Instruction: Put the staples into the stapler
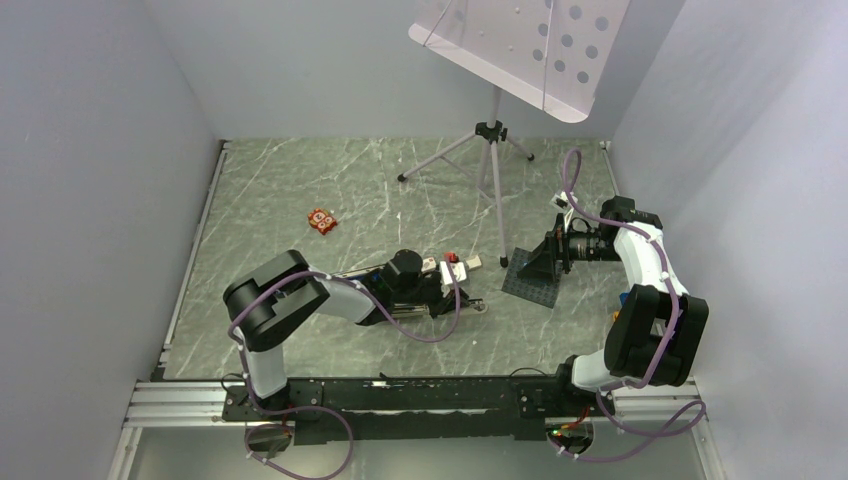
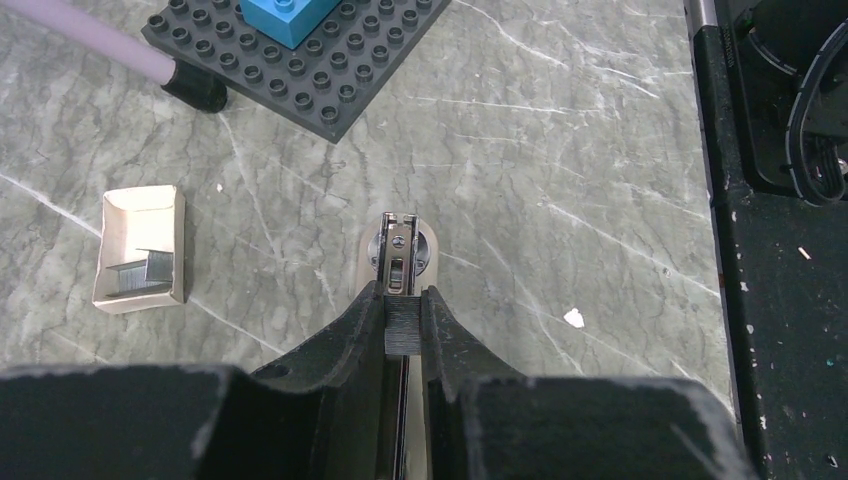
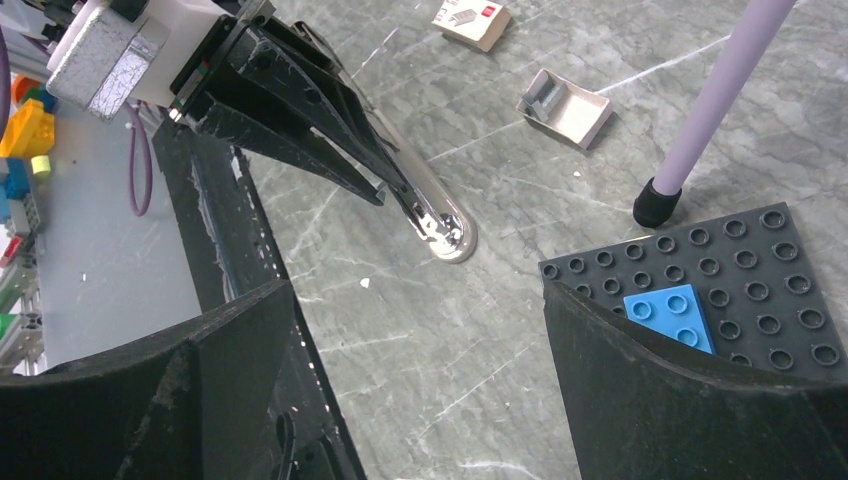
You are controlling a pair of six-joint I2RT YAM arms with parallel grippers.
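A short strip of staples (image 2: pixel 403 332) is pinched between the fingertips of my left gripper, which is shut on it. Directly beneath and ahead lies the stapler (image 2: pixel 397 252), its long metal channel stretching out past the strip. In the right wrist view a bit of the strip (image 3: pixel 381 192) shows at the left fingertips, just over the stapler's front end (image 3: pixel 455 238). Whether the strip touches the channel I cannot tell. My right gripper stands open and empty, off to the right above the dark studded plate (image 1: pixel 531 290).
An open staple box (image 2: pixel 140 222) with loose staples inside sits beside the stapler. To its left is a second small box (image 3: pixel 472 22). The tripod's foot (image 3: pixel 656 203) stands near the plate, which carries a blue block (image 3: pixel 670 318). Bare table lies in front of the stapler's tip.
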